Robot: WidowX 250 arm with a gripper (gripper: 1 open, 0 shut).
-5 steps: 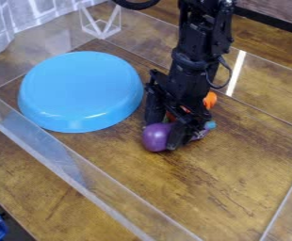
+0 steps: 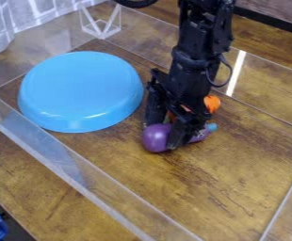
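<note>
The black robot arm reaches down from the top centre, its gripper (image 2: 174, 122) low over the wooden surface around a purple object (image 2: 161, 137). Part of the purple object shows below and between the dark fingers. Whether the fingers are closed on it is hard to tell. An orange object (image 2: 212, 102) lies just right of the gripper, and a small blue and purple item (image 2: 205, 129) sits beside it, partly hidden.
A large blue round object (image 2: 79, 85) lies to the left. Clear plastic edging runs along the left and lower left. The wooden surface (image 2: 236, 188) is bare at the right and front.
The gripper has shifted very slightly; the objects look almost unchanged.
</note>
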